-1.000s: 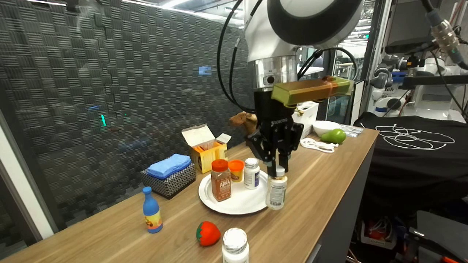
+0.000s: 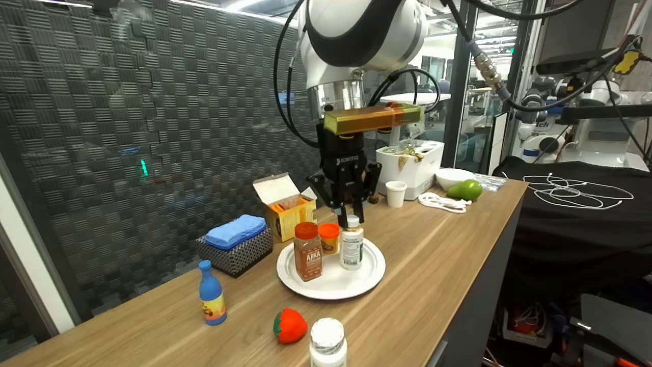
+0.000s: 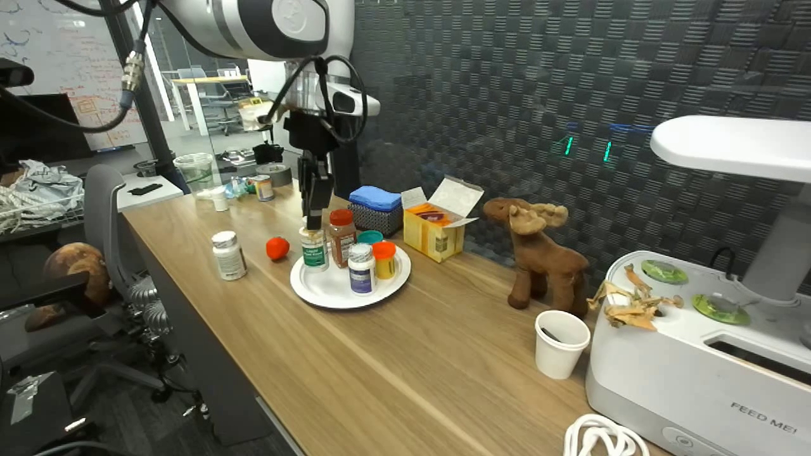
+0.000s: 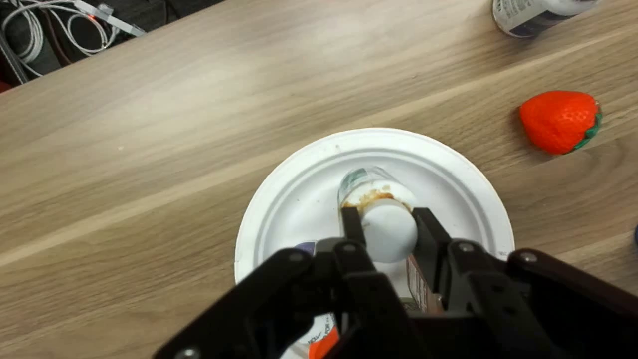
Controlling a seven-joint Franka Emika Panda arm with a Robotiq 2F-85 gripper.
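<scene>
My gripper is shut on the white cap of a clear bottle with a green and white label (image 3: 313, 254). That bottle (image 2: 351, 251) is upright over the round white plate (image 2: 364, 285); whether its base touches the plate I cannot tell. Also on the plate are a red-capped spice jar (image 2: 308, 256), an orange-lidded tub (image 3: 384, 263) and a white bottle with a purple label (image 3: 362, 275). In exterior view 1 the held bottle hides the purple-labelled one. The wrist view shows the cap (image 4: 390, 232) between both fingers.
Near the plate lie a toy strawberry (image 2: 290, 325), another white bottle (image 3: 229, 256) and a blue toy bottle (image 2: 211, 296). Behind it stand a yellow box (image 3: 433, 232) and a dark basket with blue cloth (image 2: 235, 245). Bare wood runs along the counter's front.
The held bottle has moved left in exterior view 1, from the plate's right edge to over the plate, and my arm moved with it. The other objects have stayed put.
</scene>
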